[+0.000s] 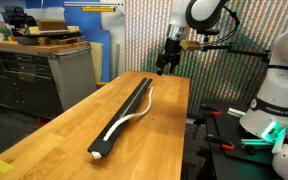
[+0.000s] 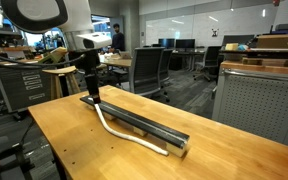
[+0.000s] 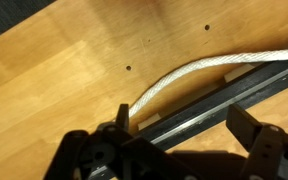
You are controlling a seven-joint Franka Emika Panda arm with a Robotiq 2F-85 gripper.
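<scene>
A white rope (image 1: 134,117) lies on the wooden table, curving alongside a long black channel (image 1: 112,133). One end of the rope rests at the channel's near end in exterior view 1. My gripper (image 1: 164,70) hangs over the table's far end in that view. In the wrist view the gripper is open, its fingers well apart with nothing held. Beneath it, the rope (image 3: 184,72) bends across the wood and meets the channel (image 3: 219,102) toward the right. Part of the rope at lower left is hidden behind a finger.
Bare table (image 2: 229,150) extends beyond the channel's right end in exterior view 2. Office chairs (image 2: 147,70) stand behind the table. A grey cabinet (image 1: 24,85) lines the left side in exterior view 1.
</scene>
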